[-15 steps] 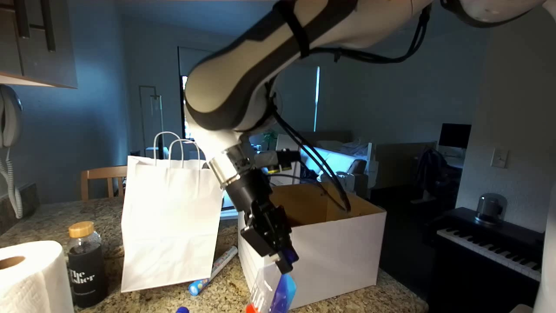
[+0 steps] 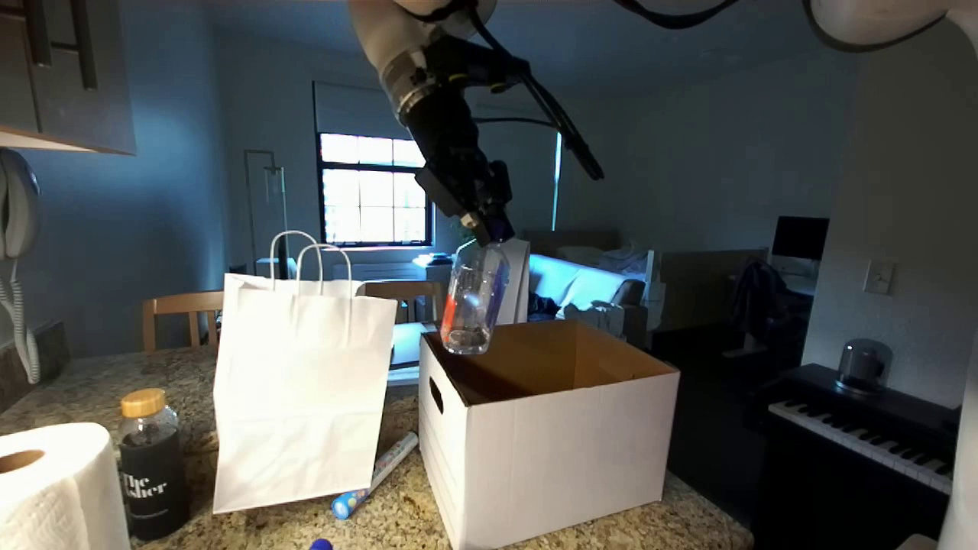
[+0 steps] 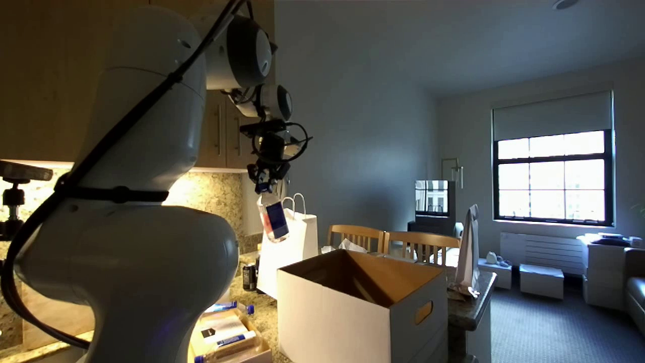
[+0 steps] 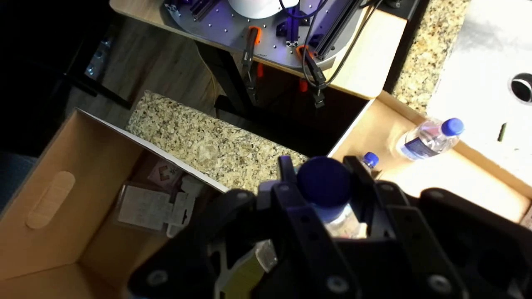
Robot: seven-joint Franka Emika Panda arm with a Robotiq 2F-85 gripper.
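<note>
A clear plastic bottle (image 2: 474,298) with a red and blue label hangs from my gripper (image 2: 495,231), which is shut on its capped top. In exterior view 1 the bottle's base overlaps the left rim of the white cardboard box (image 2: 568,458). Exterior view 2 has the bottle (image 3: 273,219) tilted, above and to the left of the box (image 3: 332,314). Seen from the wrist, the dark blue cap (image 4: 324,182) sits between the fingers, and the box (image 4: 45,239) lies open on the left with some packages (image 4: 144,207) inside. Most of the bottle's body is hidden there.
A white paper bag (image 2: 307,394) stands left of the box. Beside it are a tube (image 2: 376,477), a dark bottle with a wooden lid (image 2: 151,467) and a paper roll (image 2: 55,495). A shallow tray (image 4: 493,187) holds other bottles (image 4: 431,138).
My gripper has risen with the bottle, from low in front of the box to above the height of its rim. The bag and box stand where they were.
</note>
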